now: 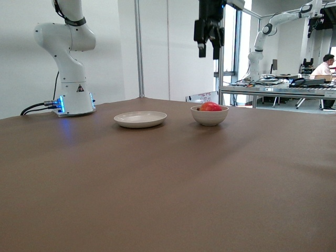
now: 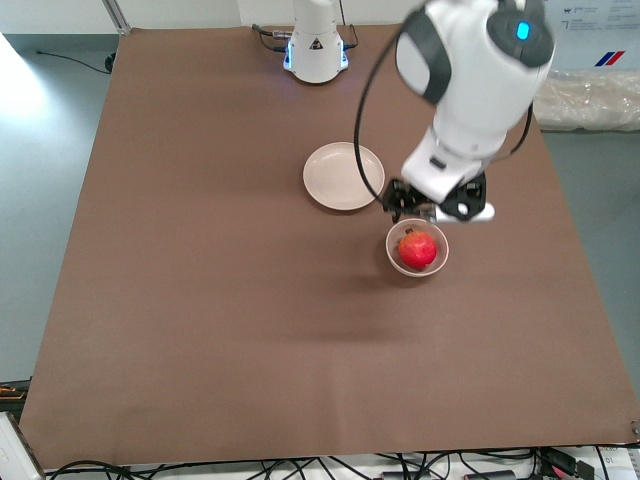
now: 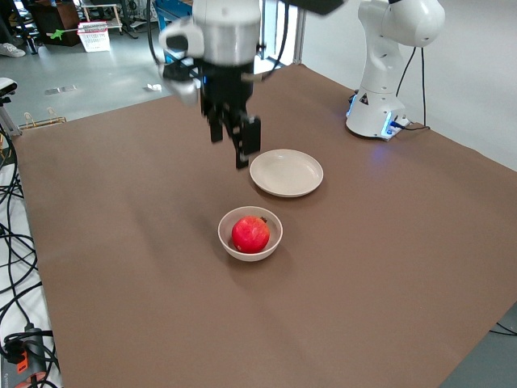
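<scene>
A red pomegranate [image 2: 417, 250] rests in a small light bowl [image 2: 393, 262] on the brown table, also seen in the top view [image 1: 210, 118] and the right view [image 3: 273, 230]. A shallow pale plate [image 2: 330, 176] lies beside the bowl, empty. The black gripper [image 1: 209, 51] hangs well above the bowl, with space visible between its two fingers and nothing held. In the right view the gripper [image 3: 233, 153] is up and behind the bowl, near the plate's edge.
The arm's white base [image 2: 314, 58] stands at the table's far edge with cables. The rest of the brown tabletop [image 2: 200, 300] is clear. Cables and equipment lie beyond the near edge in the left view.
</scene>
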